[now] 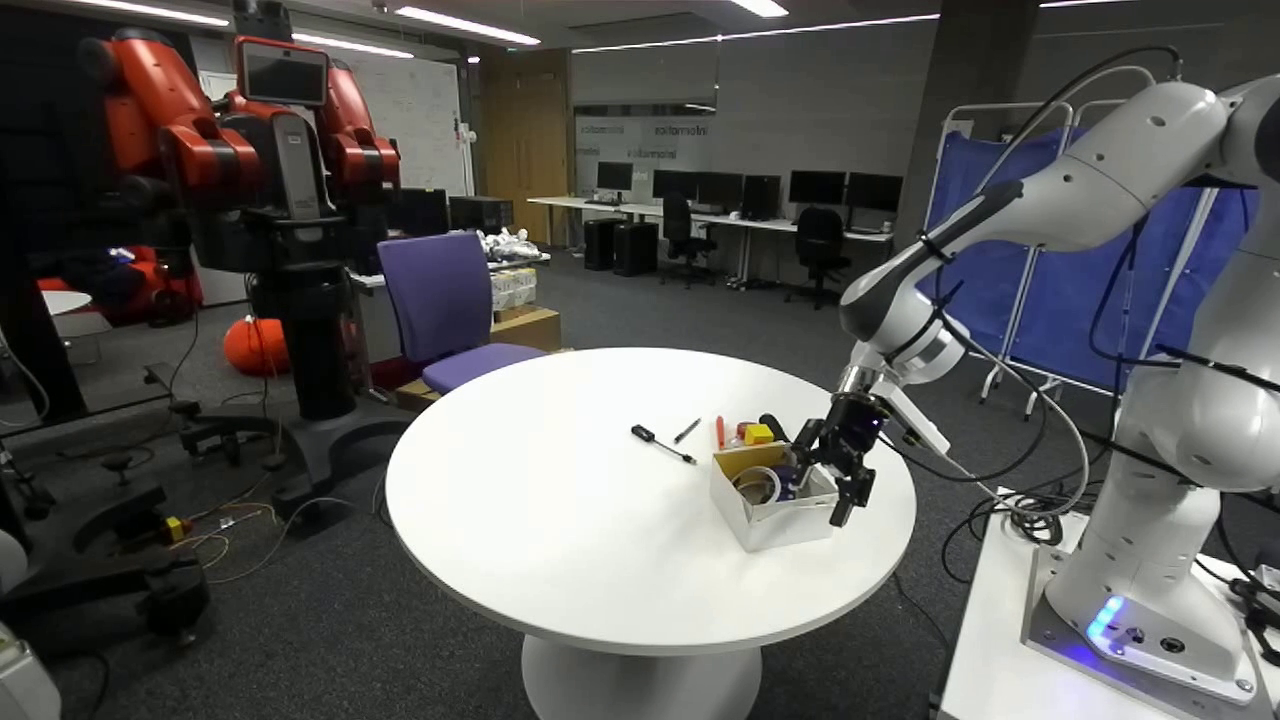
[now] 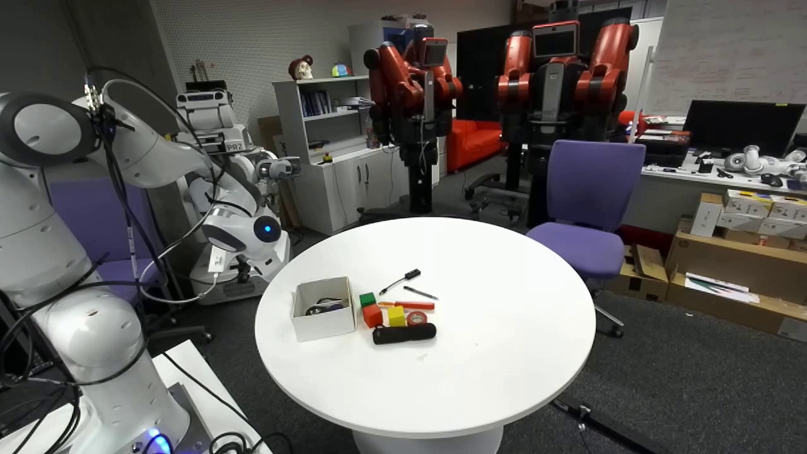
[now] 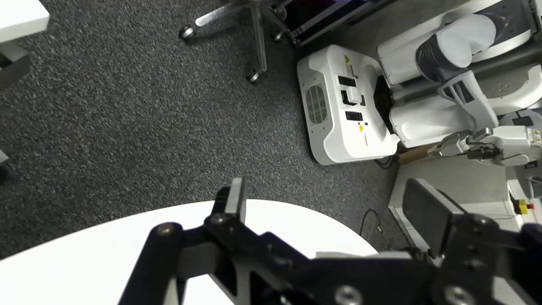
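Observation:
My gripper is open in the wrist view, its two fingers wide apart with nothing between them. Exterior view 1 has the gripper (image 1: 828,480) tilted in front of the white box (image 1: 786,530), overlapping it in the picture; I cannot tell whether they touch. Seen from the other side, the box (image 2: 323,328) stands upright and lidless on the round table (image 2: 484,363), well apart from the arm's wrist (image 2: 238,231). Inside the box are a tape roll (image 1: 755,485), something dark blue and dark small items.
Beside the box lie a green block (image 2: 367,299), red block (image 2: 372,315), yellow block (image 2: 396,316), red tape roll (image 2: 417,318), black case (image 2: 405,333), orange pen-like tool (image 2: 412,306), dark pen (image 2: 420,292) and short black cable (image 2: 399,280). Much of the table is bare.

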